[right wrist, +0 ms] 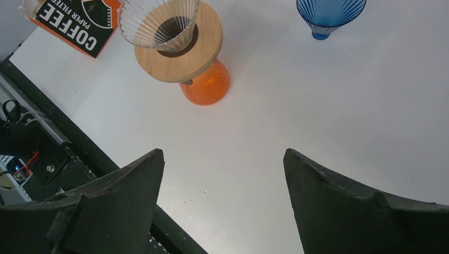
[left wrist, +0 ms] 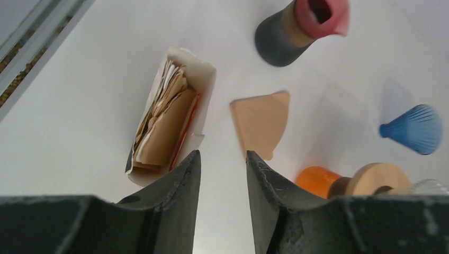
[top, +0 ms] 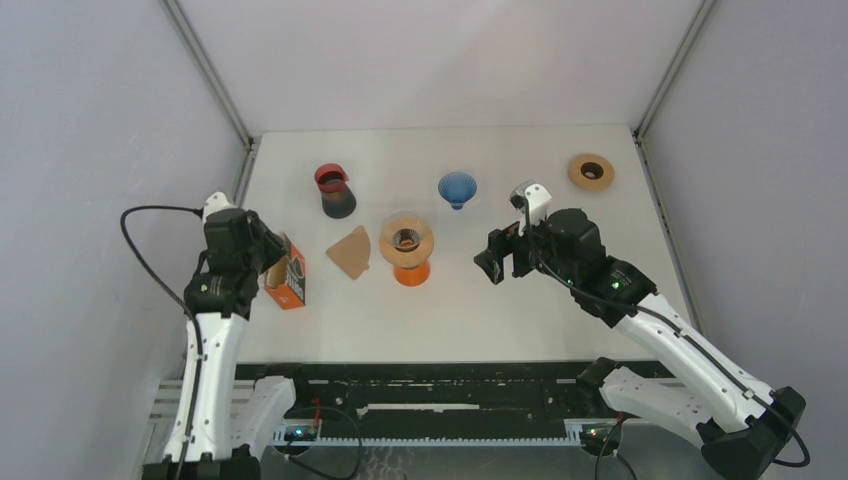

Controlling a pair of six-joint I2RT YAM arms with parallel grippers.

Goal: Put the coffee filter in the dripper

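Note:
A tan, fan-shaped paper coffee filter [top: 350, 253] lies flat on the table between the filter box and the dripper; the left wrist view also has this filter [left wrist: 262, 123]. The clear ribbed dripper [right wrist: 153, 32] with its wooden collar [right wrist: 204, 58] sits on an orange base [top: 411, 275], and no filter shows inside it. My left gripper is open above the table near the box, with nothing between its fingers. To the right of the dripper, my right gripper hangs over bare table, open and empty.
An orange-and-black filter box [top: 289, 282], open and holding several filters, stands at the left. Behind are a red-and-dark jug [top: 336, 192], a blue dripper [top: 457, 188] and a wooden ring [top: 591, 172]. The table's front middle is clear.

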